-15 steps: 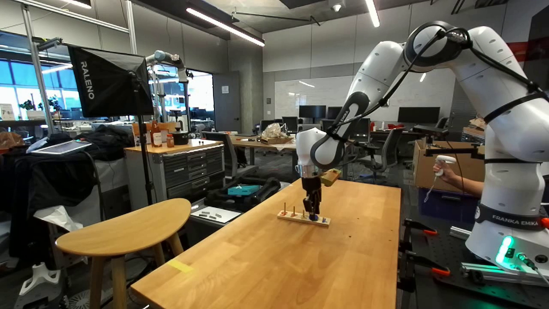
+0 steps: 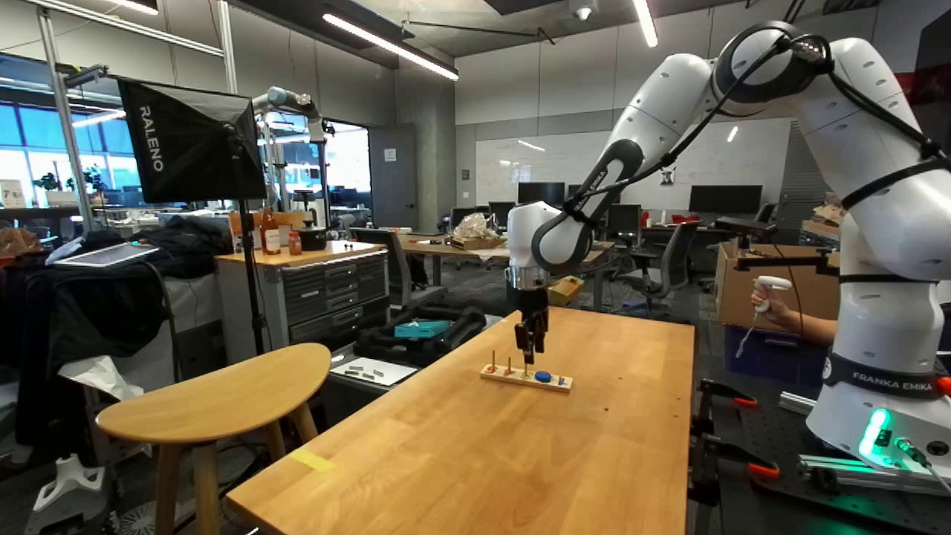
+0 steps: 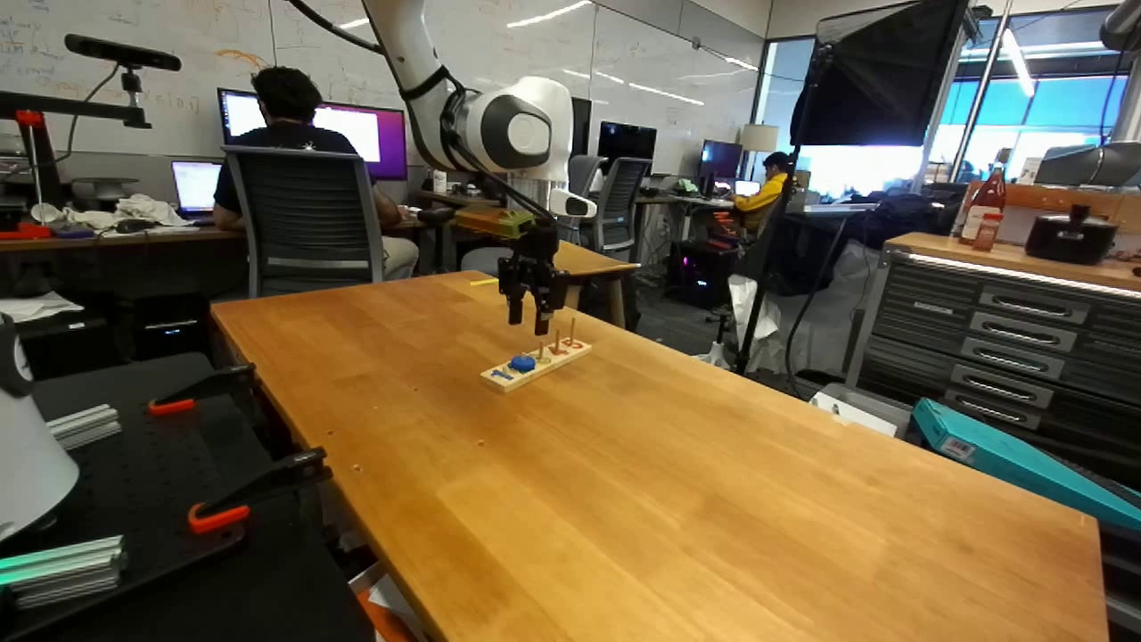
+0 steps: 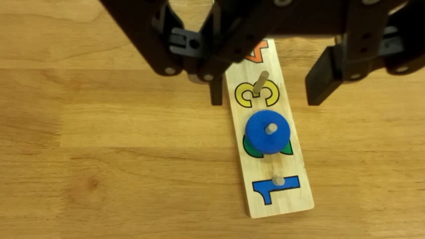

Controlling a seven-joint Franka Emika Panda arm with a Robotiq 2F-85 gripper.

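A wooden peg board (image 4: 291, 201) printed with coloured numbers lies flat on the table. On its peg at the green 2 sits a blue disc (image 4: 261, 137), the peg tip poking through its middle. The pegs at the blue 1 and the yellow 3 (image 4: 272, 89) are bare. My gripper hangs above the board around the number 3, its fingers apart and nothing between them. Exterior view 1 puts the gripper (image 2: 530, 352) just over the board, clear of the blue disc (image 2: 543, 376). In exterior view 2 the fingertips also stand above the board (image 3: 504, 374).
The wooden table (image 2: 499, 455) is otherwise bare on all sides of the board. Clamps (image 2: 740, 392) grip its edge near the robot base. A round-edged stool (image 2: 223, 392) stands off the table's left side.
My gripper has risen from the blue disc and shifted toward the higher-numbered pegs. The disc, which it was down at before, stays on the board.
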